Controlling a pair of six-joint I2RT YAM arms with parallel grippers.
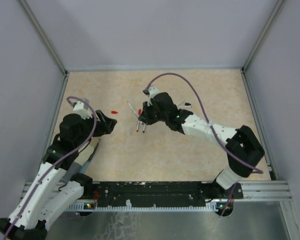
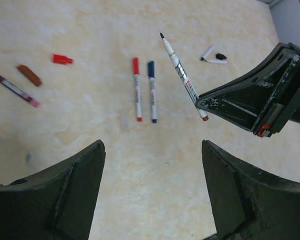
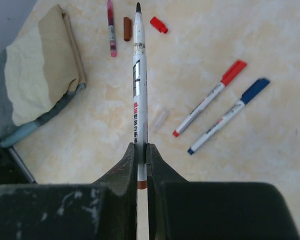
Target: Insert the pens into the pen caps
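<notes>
My right gripper [image 1: 142, 116] is shut on an uncapped white pen [image 3: 139, 100], lifted above the table, black tip out, brown end at the fingers. My left gripper stands open and empty at the left, facing it. A red cap [image 3: 158, 24] and a brown cap [image 3: 127, 29] lie loose on the table. A red pen [image 2: 137, 90] and a blue pen [image 2: 152, 92], both capped, lie side by side below. A pink pen [image 3: 111, 27] lies near the brown cap. A faint clear piece [image 3: 158, 121] lies near the red pen.
A folded cloth [image 3: 37, 75] lies at the left near edge. A black cap [image 2: 220, 56] with small white pieces [image 2: 216, 61] lies to the right. The front middle of the table [image 1: 140, 160] is clear.
</notes>
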